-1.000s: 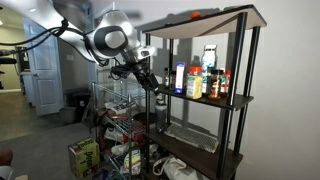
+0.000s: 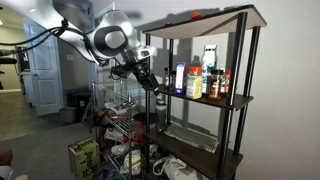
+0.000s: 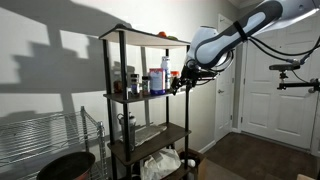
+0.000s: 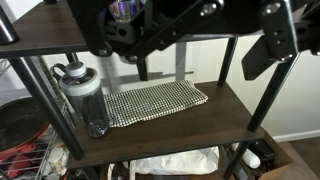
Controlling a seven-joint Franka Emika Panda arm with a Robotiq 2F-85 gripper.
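Note:
My gripper [image 2: 152,66] is held beside the left post of the dark shelf rack [image 2: 205,98] in exterior view 1, close to the height of its middle board. Its fingers stand apart and nothing shows between them, also in exterior view 2, where the gripper [image 3: 180,82] is at the rack's right side. On the middle board are a blue-and-white container [image 2: 180,78], an orange-and-white bottle [image 2: 194,83] and several dark jars [image 3: 133,84]. Below, the wrist view shows a clear bottle with a grey lid [image 4: 90,105] and a checkered cloth [image 4: 155,102] on the lower board.
A wire rack [image 3: 45,145] with a dark red-rimmed pan [image 3: 68,167] stands alongside. A white bag [image 4: 180,162] lies beneath the lower board. That board [image 4: 225,120] has bare room at its right. Red things [image 2: 195,14] rest on the top board.

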